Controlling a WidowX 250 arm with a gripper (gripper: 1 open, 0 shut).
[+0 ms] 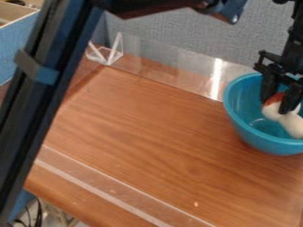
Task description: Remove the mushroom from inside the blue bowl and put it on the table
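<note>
The blue bowl [243, 115] stands at the right edge of the wooden table [154, 142]. Inside it, the mushroom [291, 122] shows its white part, with a patch of orange-red beside the black fingers. My gripper [284, 99] reaches into the bowl from above and is shut on the mushroom. The mushroom is still within the bowl's rim, tilted, and partly covered by the fingers. Whether it touches the bowl's bottom is hard to tell.
Bare table fills the middle and left. A clear strip with a white bracket [104, 51] runs along the back edge. My black arm [48, 80] crosses the left side. An open box [12, 27] sits at the upper left.
</note>
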